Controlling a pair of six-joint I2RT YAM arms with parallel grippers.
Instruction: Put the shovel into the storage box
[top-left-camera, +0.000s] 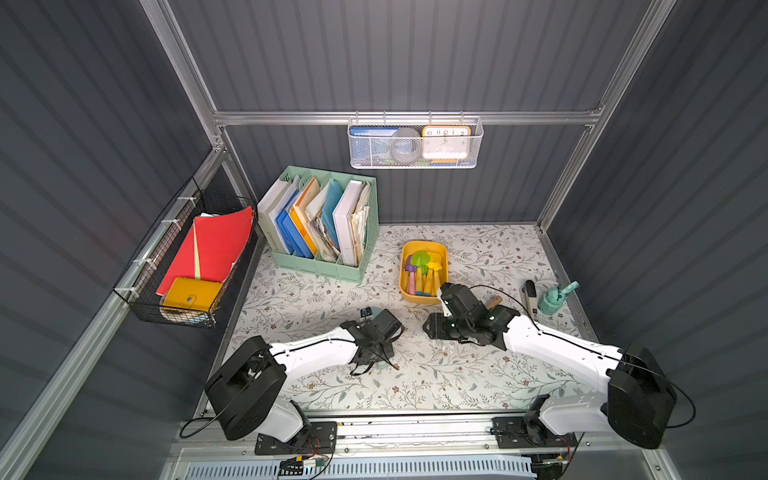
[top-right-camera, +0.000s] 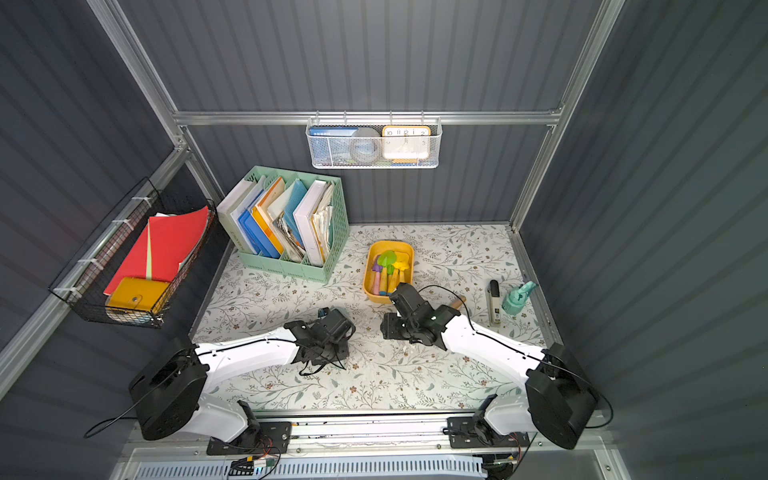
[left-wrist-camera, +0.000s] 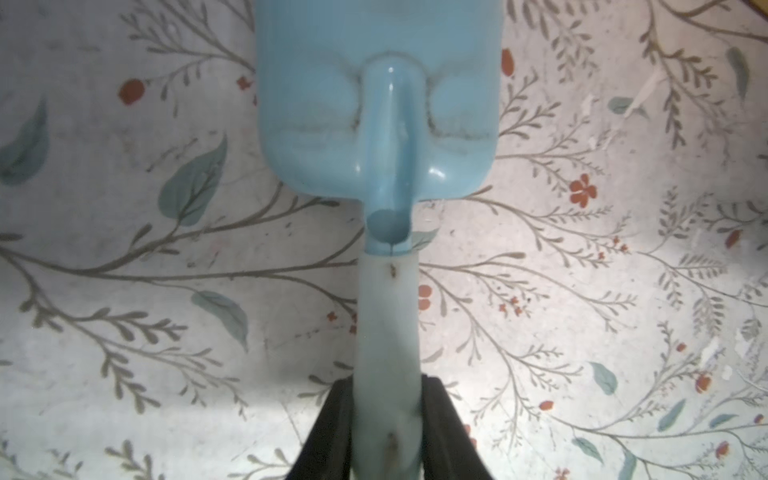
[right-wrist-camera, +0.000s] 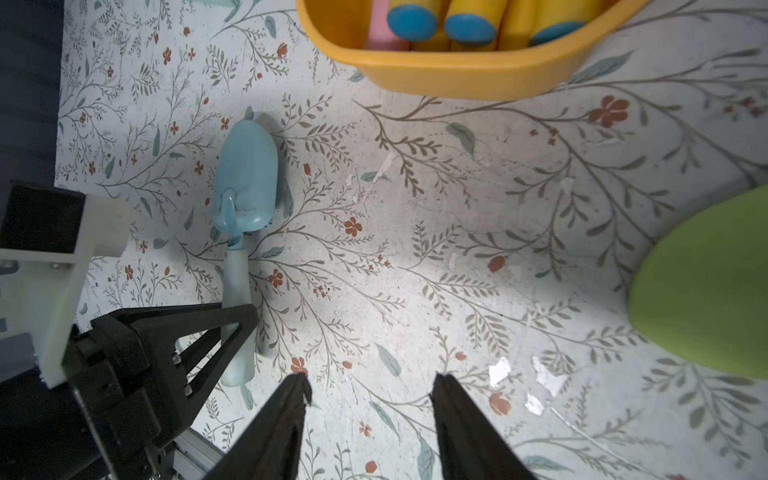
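In the left wrist view, a shovel with a light blue scoop (left-wrist-camera: 320, 120) and a pale green handle (left-wrist-camera: 388, 320) points away from me. My left gripper is shut on that handle, its black fingers pressed to either side. The right wrist view shows this shovel (right-wrist-camera: 246, 172) low over or on the patterned table; whether it touches cannot be told. The yellow storage box (top-left-camera: 419, 298) stands behind the arms and holds several small tools with coloured heads. Just in front of it, my right gripper is part open, nothing between its fingers.
A green rounded object (right-wrist-camera: 712, 280) lies right of my right gripper. Farther right are a black-and-grey tool (top-left-camera: 529, 299) and a teal pot (top-left-camera: 552, 301). The green file rack (top-left-camera: 316, 266) stands back left. Table between the grippers is clear.
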